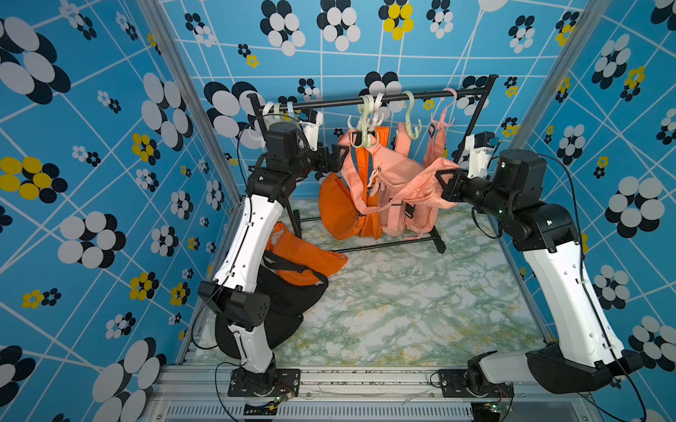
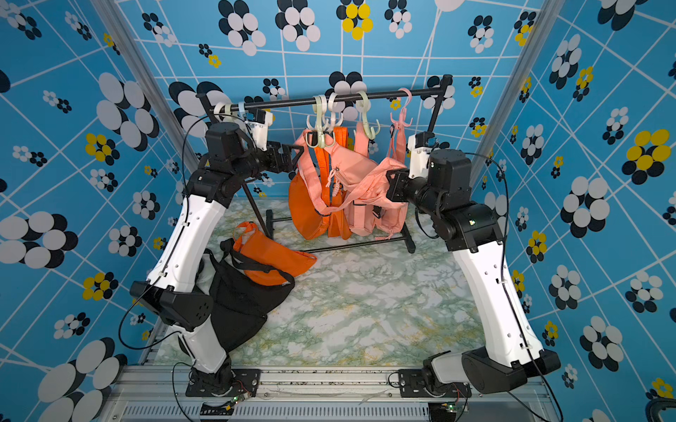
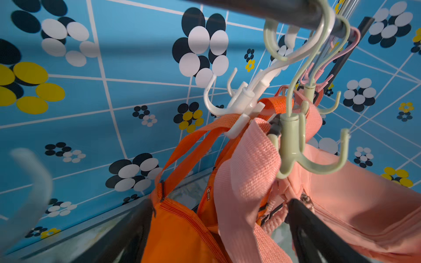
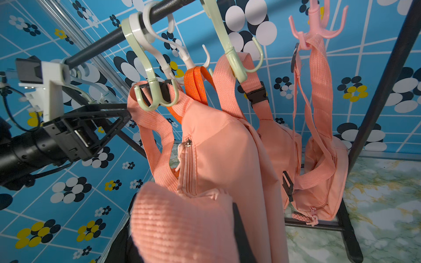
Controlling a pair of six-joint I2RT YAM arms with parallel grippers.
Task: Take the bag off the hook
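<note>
A pink bag (image 1: 405, 179) hangs by a strap looped at a pale green hook (image 3: 290, 144) in the centre of the rail, with orange bags (image 1: 338, 211) behind it. My left gripper (image 1: 336, 158) is open beside that hook and the upper pink strap (image 3: 247, 171). My right gripper (image 2: 394, 184) is shut on pink fabric of the bag, pulled out toward the right; in the right wrist view this fabric covers much of the fingers.
The black rail (image 1: 331, 103) carries several more hooks, including a pink one (image 4: 315, 22) with another pink bag. An orange bag (image 1: 310, 260) and black bags (image 1: 260, 323) lie on the floor at left. The front centre floor is clear.
</note>
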